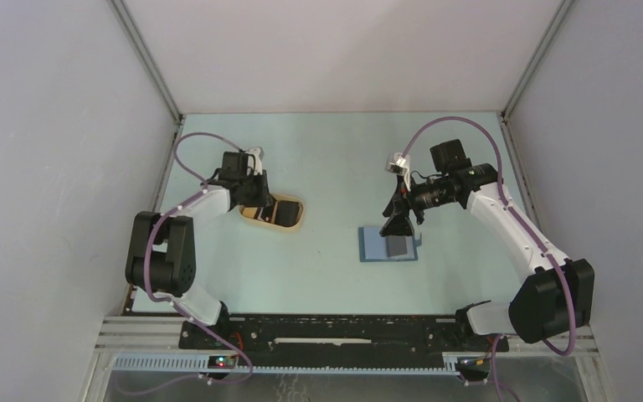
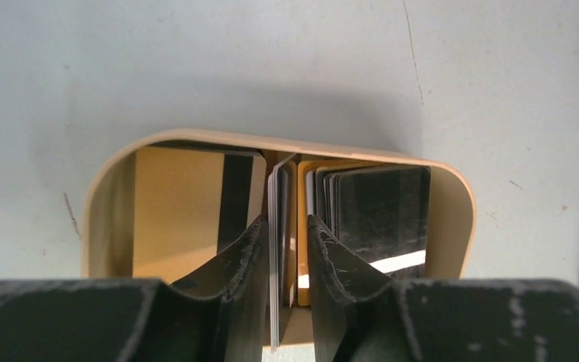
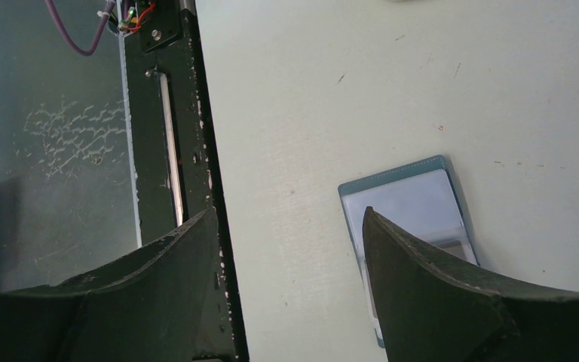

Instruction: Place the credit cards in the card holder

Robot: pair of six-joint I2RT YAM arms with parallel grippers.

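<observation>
Several cards lie in a tan oval basket (image 2: 452,177) on the left of the table. A dark stack (image 2: 381,200) is at its right end and a yellow card with a black stripe (image 2: 177,204) at its left. In the middle, thin cards (image 2: 274,256) stand on edge between the fingers of my left gripper. Its fingers are part open, with a gap on the right side of those cards. The blue card holder (image 3: 392,176) lies flat on the right of the table. Above it my right gripper is open and empty.
The basket's raised rim (image 1: 303,211) surrounds the left fingertips. Bare table lies between the basket and the card holder. A dark slotted bar (image 1: 326,335) runs along the front edge.
</observation>
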